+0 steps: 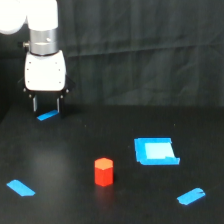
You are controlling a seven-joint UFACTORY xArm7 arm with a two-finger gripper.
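Note:
At the far left, the white arm points down with its gripper [46, 104], whose two dark fingers stand apart. Nothing shows held between them. Just below the fingertips a small blue piece [48, 115] lies on the dark table; whether they touch it I cannot tell. A red block [103, 172] stands near the middle front. To its right is a blue tray-like object [139, 152] with a white inner area [159, 151].
Flat blue pieces also lie at the front left [20, 188] and front right [191, 196]. A dark curtain [140, 50] hangs behind the black table [70, 150]. Between the objects the tabletop is clear.

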